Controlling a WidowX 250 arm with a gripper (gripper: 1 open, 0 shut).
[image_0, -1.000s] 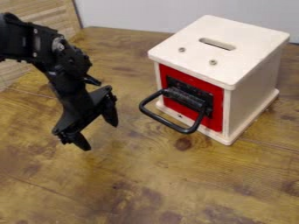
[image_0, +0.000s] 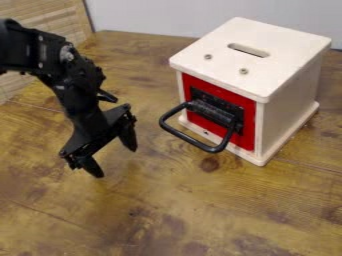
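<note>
My black gripper (image_0: 114, 156) hangs low over the wooden table at the left, its two fingers spread apart with nothing between them. To its right stands a white wooden box (image_0: 287, 110) with a slot and two small round fittings on top. Its front has a red panel (image_0: 201, 84) with a black fitting and a black loop handle (image_0: 201, 142) sticking out toward the lower left, apart from my gripper.
The wooden table (image_0: 160, 215) is bare across the front and between the arm and the box. A light board (image_0: 27, 100) lies at the left edge behind the arm, and a pale wall runs along the back.
</note>
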